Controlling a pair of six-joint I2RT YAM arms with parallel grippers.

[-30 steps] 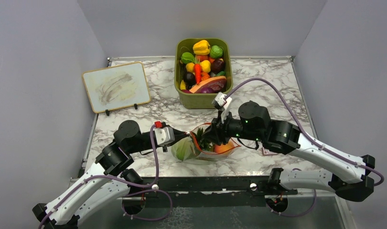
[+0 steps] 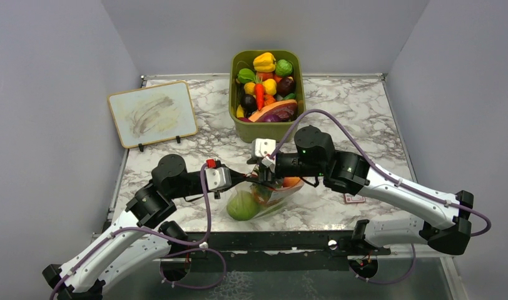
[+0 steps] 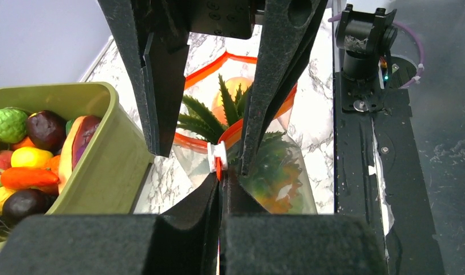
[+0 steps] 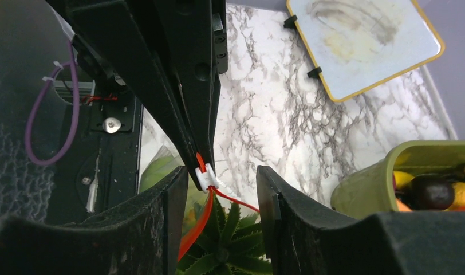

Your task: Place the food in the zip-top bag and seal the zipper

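A clear zip bag (image 2: 264,203) with an orange-red zipper holds green produce, spiky leaves and an orange item. My left gripper is shut on the zipper's end, right beside the white slider (image 3: 217,153). My right gripper is open around the slider, its fingers apart, with the slider between them but not visibly gripped. In the left wrist view its dark fingers (image 3: 164,109) hang above the bag's opening.
A green bin (image 2: 266,128) full of produce stands behind the bag. A whiteboard (image 2: 151,112) lies at the back left. The marble table is clear at the back right.
My right gripper has moved left and turned, coming over the slider beside my left gripper. The bag's contents are more covered in the top view. The left arm has barely moved.
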